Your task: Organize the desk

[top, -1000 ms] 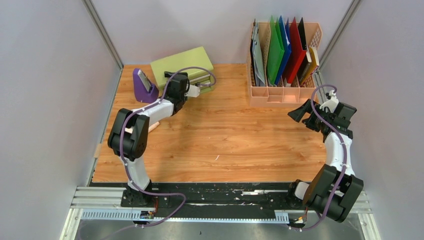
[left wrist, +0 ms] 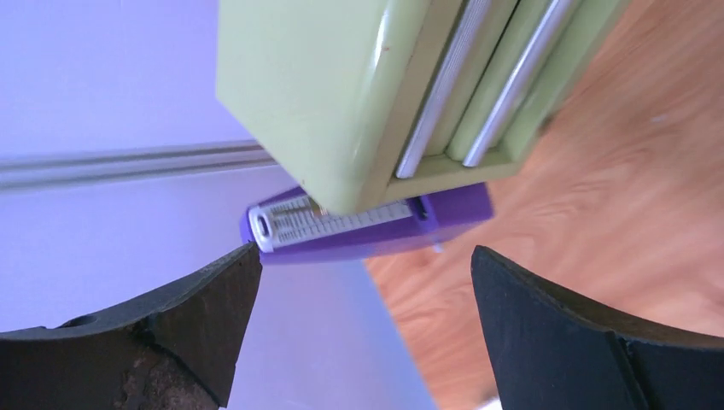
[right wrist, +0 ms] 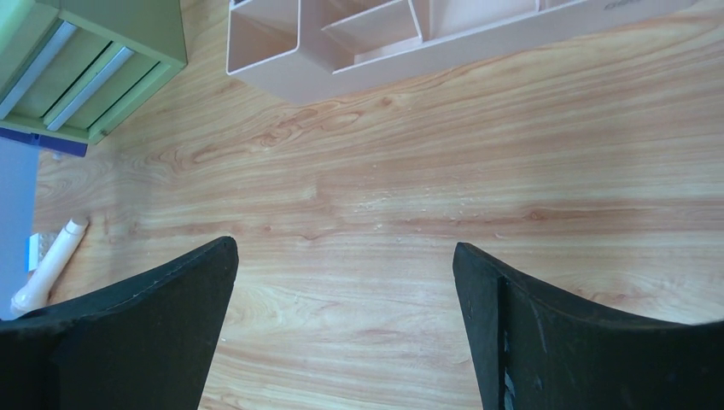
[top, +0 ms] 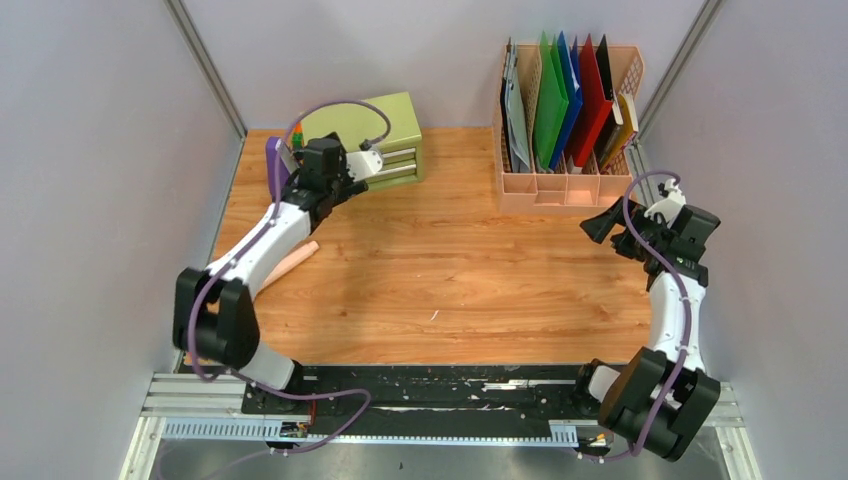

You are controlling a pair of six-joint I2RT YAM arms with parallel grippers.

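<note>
A green drawer box (top: 365, 118) stands at the back left, its silver handles showing, with a purple holder (top: 275, 163) holding a remote-like item at its left. My left gripper hangs open in front of both, nothing between its fingers; its wrist view is blurred. My right gripper is open and empty at the right edge of the desk. A pink file organizer (top: 545, 200) holds several coloured folders at the back right. A pale tube (right wrist: 53, 263) lies on the left of the desk.
The middle and front of the wooden desk (top: 440, 280) are clear but for a tiny white scrap. Walls border the desk at left, back and right; the left arm covers part of the left side.
My left arm has moved left and back from the drawer box front and now covers part of the purple holder. The box sits slightly further left; the right arm shifted slightly.
</note>
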